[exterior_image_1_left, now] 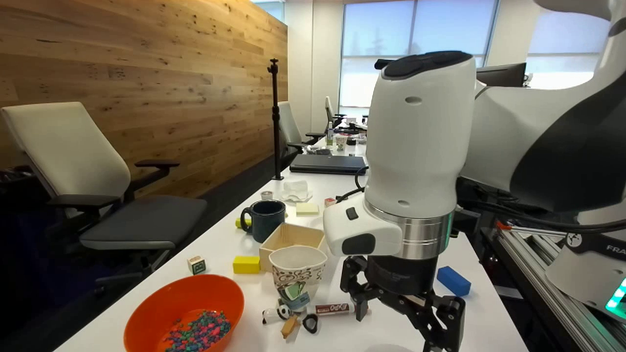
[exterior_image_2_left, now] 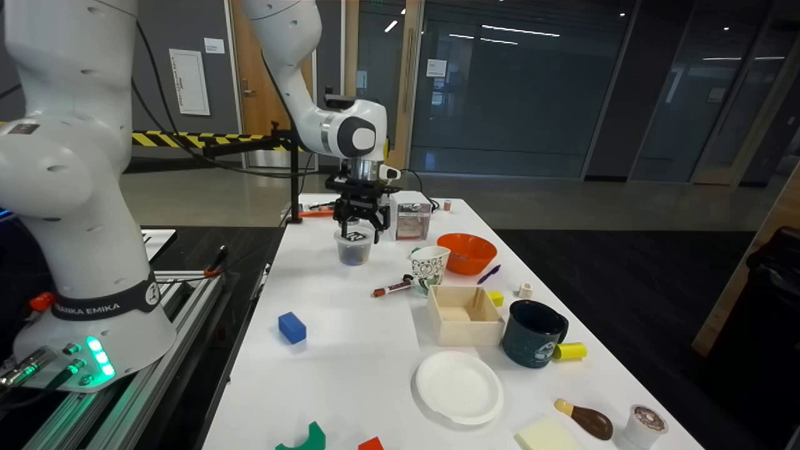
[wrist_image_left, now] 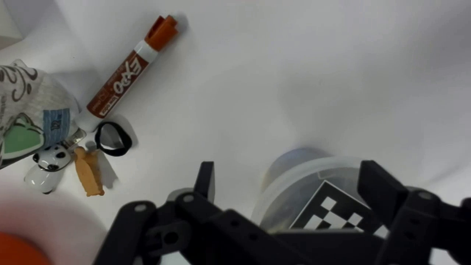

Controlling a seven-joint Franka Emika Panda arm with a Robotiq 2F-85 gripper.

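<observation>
My gripper is open, its fingers spread wide apart. In the wrist view a clear round tub (wrist_image_left: 276,190) with a translucent lid and a black-and-white checker marker (wrist_image_left: 329,205) lies partly between and beneath the fingers, its lower part hidden by them. The same tub (exterior_image_2_left: 354,250) stands on the table under my gripper (exterior_image_2_left: 365,231) in exterior view 2. From that side it looks upright. In exterior view 1 my gripper (exterior_image_1_left: 399,331) hangs low near the front of the table, and the tub cannot be made out there.
A brown Expo marker (wrist_image_left: 126,73), patterned cup (exterior_image_1_left: 298,267) and small figures (wrist_image_left: 89,172) lie beside the gripper. The orange bowl (exterior_image_1_left: 146,299) and wooden box (exterior_image_2_left: 466,334) stand farther off. A blue block (exterior_image_2_left: 292,327) sits on otherwise open table.
</observation>
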